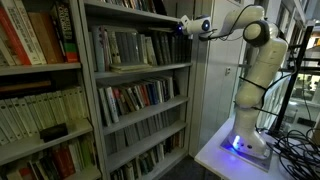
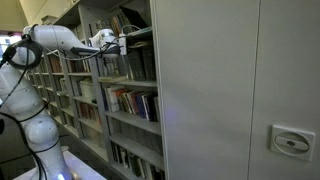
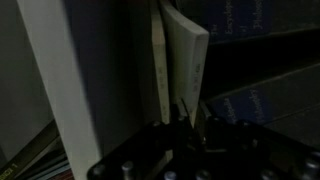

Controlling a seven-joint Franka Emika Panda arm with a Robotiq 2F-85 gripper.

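Observation:
At the right end of the upper bookshelf (image 1: 130,73), my gripper (image 1: 181,26) is level with the upper row of books. In exterior view 2 the gripper (image 2: 122,42) reaches into the same shelf. The wrist view is very dark. A pale book (image 3: 190,52) runs down toward the dark fingers at the bottom, with a thin cream book (image 3: 160,62) close beside it on the left. The gripper appears shut on the pale book's near end; the exact contact is lost in shadow.
Dark blue volumes (image 3: 240,15) with lettering lie to the right of the pale book. A grey shelf side panel (image 3: 75,75) rises close on the left. In exterior view 2 a large white panel (image 2: 215,90) stands beside the bookcase. The white table (image 1: 222,160) below is mostly clear.

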